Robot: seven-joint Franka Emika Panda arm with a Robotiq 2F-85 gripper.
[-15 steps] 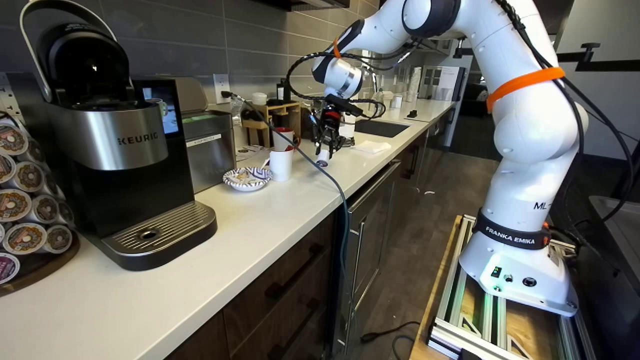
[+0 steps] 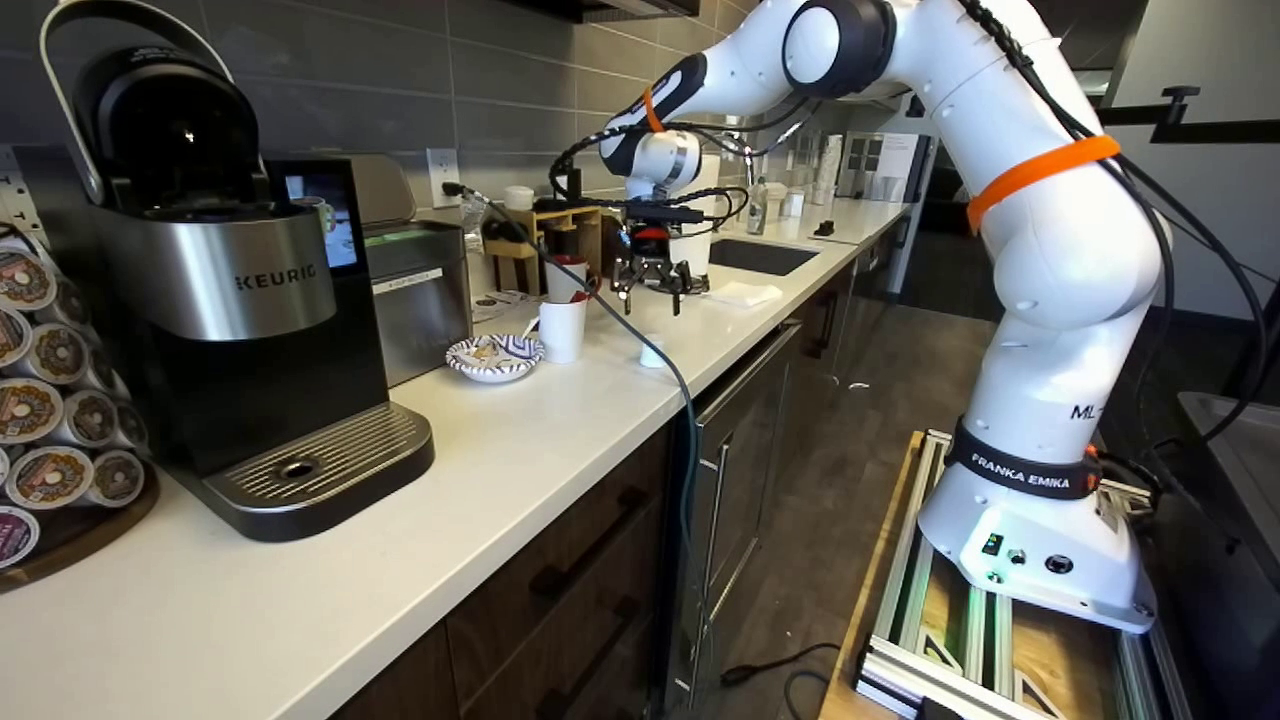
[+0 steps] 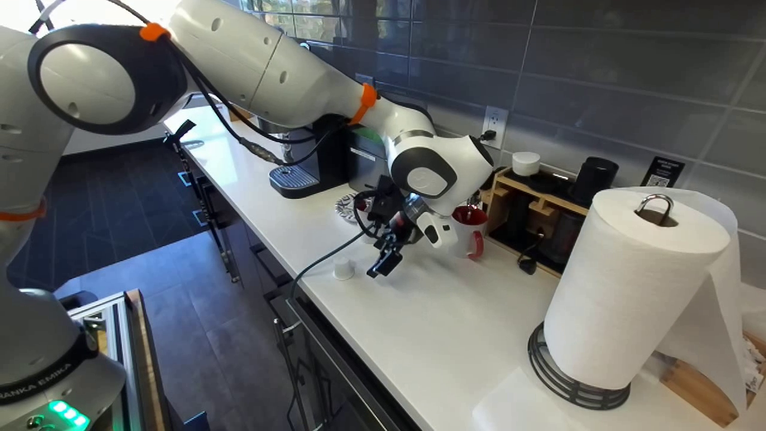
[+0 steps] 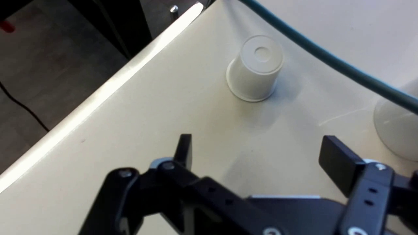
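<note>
A small white pod stands on the counter, its wider rim down, near the front edge. In the wrist view the pod lies beyond the fingertips and apart from them. My gripper is open, with only bare counter between its fingers. Seen from exterior view 1, the gripper hangs above the pod. From the other side, the pod shows to the left of the gripper. A Keurig coffee maker has its top raised.
A teal cable crosses close to the pod. White mugs and a patterned bowl stand toward the wall side. A paper towel roll stands farther along. Counter between roll and gripper is mostly clear.
A second ago the gripper was tilted, with the white pod at its fingertips. Now the pod stands on the counter, and the gripper is upright, with its fingers spread.
</note>
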